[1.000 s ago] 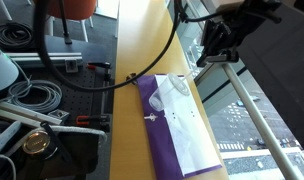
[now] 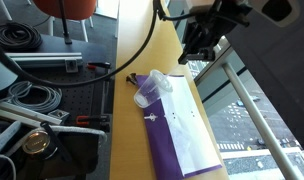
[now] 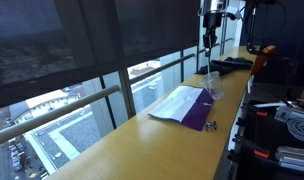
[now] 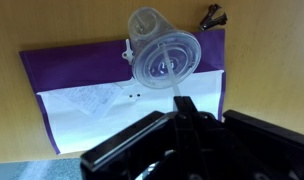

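A clear plastic cup [image 4: 147, 28] is on the purple folder [image 4: 72, 66] near its edge, with its round opening facing my gripper in the wrist view. Whether it stands upright or tilted I cannot tell. A thin pale straw [image 4: 171, 68] runs from my shut fingertips towards the cup's opening; where its far end sits is unclear. My gripper is above and to one side of the cup, apart from it. In exterior view 2, the cup [image 3: 211, 86] shows below the gripper [image 3: 208, 47].
White paper [image 4: 87, 112] covers much of the folder. A small dark object [image 4: 214, 17] lies beside the cup on the wooden table [image 3: 142, 140]. A window rail [image 2: 257, 115] borders one side; a black cart [image 2: 82, 95] with cables and tools borders the other.
The arm and its hanging cable have shifted over the last second. The cup's outline has moved slightly left in exterior view 1; the folder and paper have stayed put.
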